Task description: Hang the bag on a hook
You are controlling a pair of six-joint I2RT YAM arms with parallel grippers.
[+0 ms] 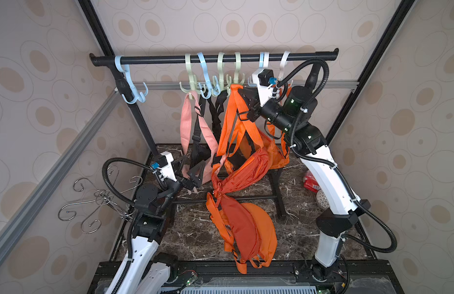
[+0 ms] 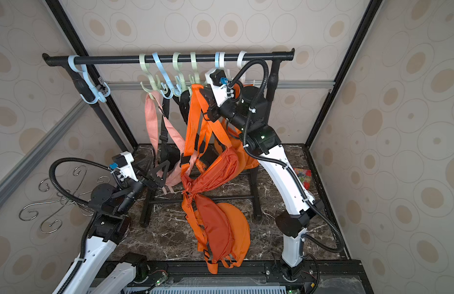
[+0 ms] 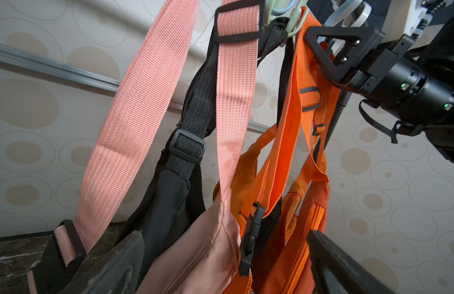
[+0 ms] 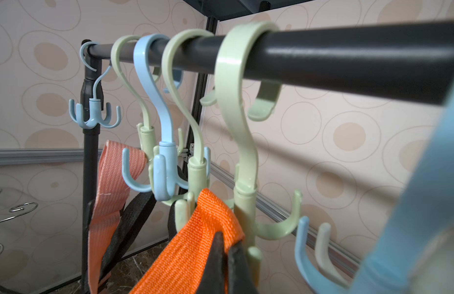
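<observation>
An orange bag (image 1: pixel 241 171) hangs by its orange strap (image 4: pixel 197 245) below the rail. My right gripper is shut on the upper fold of that strap. The fold touches or nearly touches the stem of a pale green hook (image 4: pixel 245 191); whether the strap sits over a prong cannot be told. In the top left view the right gripper (image 1: pixel 246 98) is just below the hooks' level. My left gripper (image 1: pixel 195 176) stays lower, open and empty beside the hanging bags. Its fingers (image 3: pixel 339 264) spread in front of a pink bag (image 3: pixel 197 250) and the orange one.
The pink bag's strap (image 4: pixel 111 186) and a black strap (image 3: pixel 185 127) hang from hooks further left. Blue hooks (image 4: pixel 164 161) and green ones crowd the black rail (image 4: pixel 334 58). A second orange bag (image 1: pixel 246 227) lies on the floor. A lone blue hook (image 1: pixel 132 85) has free room around it.
</observation>
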